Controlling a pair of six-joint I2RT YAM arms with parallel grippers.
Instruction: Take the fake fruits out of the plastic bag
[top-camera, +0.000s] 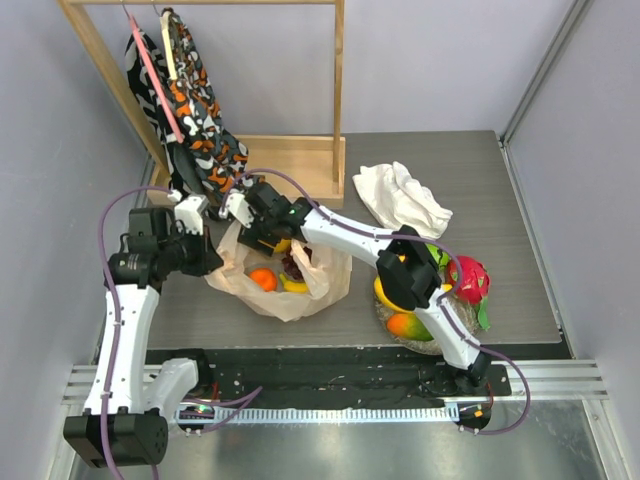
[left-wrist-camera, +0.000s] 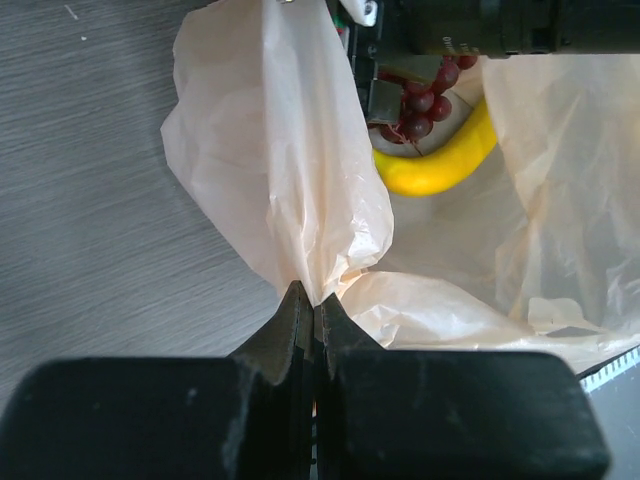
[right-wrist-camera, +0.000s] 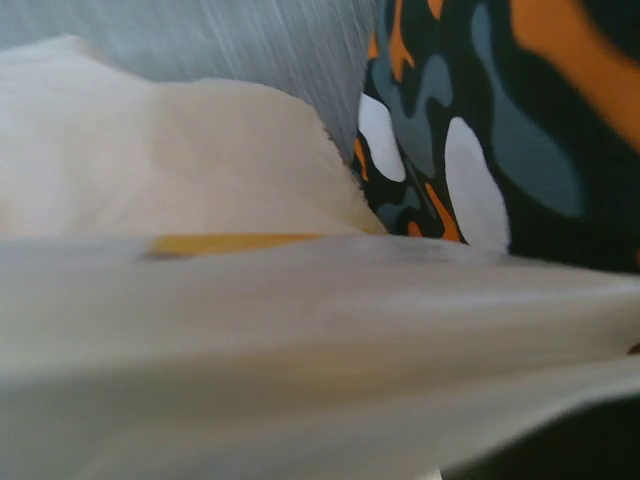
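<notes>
The thin, pale plastic bag (top-camera: 325, 285) lies open on the table. Inside it the top view shows an orange (top-camera: 264, 279), a yellow banana (top-camera: 293, 285), dark red grapes (top-camera: 291, 267) and part of another yellow fruit (top-camera: 283, 246). My left gripper is shut on a gathered fold of the bag's left edge. Over the bag's back rim reaches my right gripper (top-camera: 258, 237); whether it is open or shut is hidden. A blurred sheet of the bag (right-wrist-camera: 300, 340) covers most of the right wrist view, with a yellow strip of fruit (right-wrist-camera: 235, 243) behind it.
A glass bowl (top-camera: 428, 347) at the right holds bananas, a mango (top-camera: 412, 326) and a dragon fruit (top-camera: 470, 279), partly under my right arm. A white cloth (top-camera: 400, 200) lies behind. Patterned garments (top-camera: 205, 110) hang from a wooden rack (top-camera: 339, 90) close by the right gripper.
</notes>
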